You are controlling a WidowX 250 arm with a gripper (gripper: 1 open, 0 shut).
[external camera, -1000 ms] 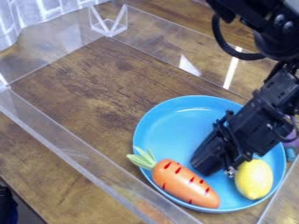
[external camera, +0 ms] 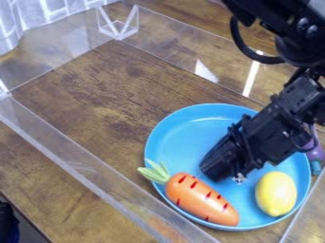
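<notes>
A blue plate lies at the lower right of the wooden surface. An orange toy carrot with pale green leaves lies on its lower left, and a yellow lemon on its right. My black gripper reaches down over the middle of the plate, between the carrot and the lemon. I see nothing held in it; its fingertips are dark and partly hidden, so their gap is hard to make out.
Clear plastic walls border the wooden surface, which is bare to the left of the plate. A purple object shows at the right edge behind the arm.
My gripper and arm have moved slightly up and away from the lemon, showing more of it. The carrot and plate look unmoved.
</notes>
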